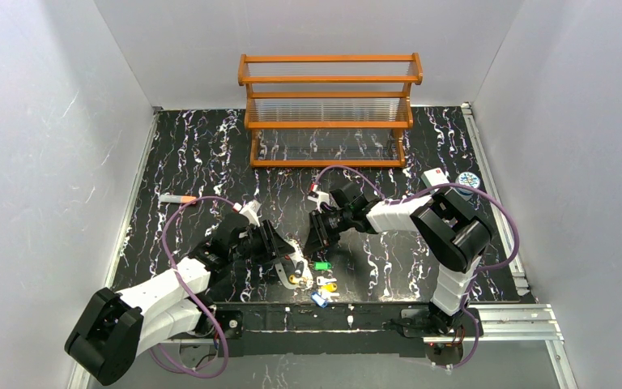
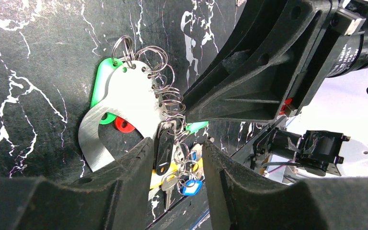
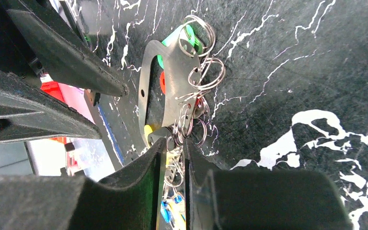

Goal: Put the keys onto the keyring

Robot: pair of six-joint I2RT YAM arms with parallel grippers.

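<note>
The keyring is a flat metal plate [image 2: 136, 93] with a curved arm and a row of wire rings [image 2: 172, 98] along one edge. It lies on the dark marbled table between both grippers. A black fob [image 2: 164, 151] rests over its lower part. Over that part, my left gripper has its fingers apart. My right gripper is open only narrowly, its fingertips close to the wire rings [image 3: 187, 120]. Keys [image 2: 168, 187] with yellow and blue covers [image 2: 191, 187] lie near the plate's lower end. Finger contact with the rings cannot be judged.
A green key cover [image 1: 321, 266] lies just right of the plate. At the back stands a wooden rack [image 1: 332, 126]. An orange-and-grey tool [image 1: 178, 198] is at the left; a white box [image 1: 435, 177] and a round tin [image 1: 468, 180] sit at the right. The two grippers are very close together.
</note>
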